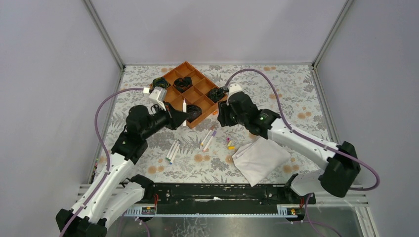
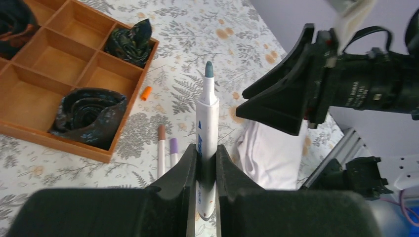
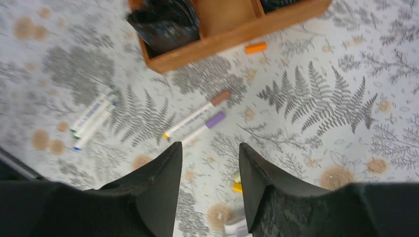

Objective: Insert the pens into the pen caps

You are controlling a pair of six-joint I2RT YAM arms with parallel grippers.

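A white pen (image 2: 206, 123) stands upright, its bare teal tip pointing up and no cap on that end. Around its lower body my left gripper is shut. My right gripper is part open over the table, to the right of the pen; only table shows between its fingers. Below it lie a brown-ended pen (image 3: 195, 116) and a purple-ended pen (image 3: 200, 131). An orange cap (image 3: 255, 47) is by the box, and a yellow cap (image 3: 237, 187) lies nearer the front. Two white pens (image 3: 94, 118) rest side by side at the left.
The wooden compartment box (image 1: 197, 81) stands at the back, with dark bags in some compartments. A folded white cloth (image 1: 259, 159) covers the front right. Patterned table is clear at the back right.
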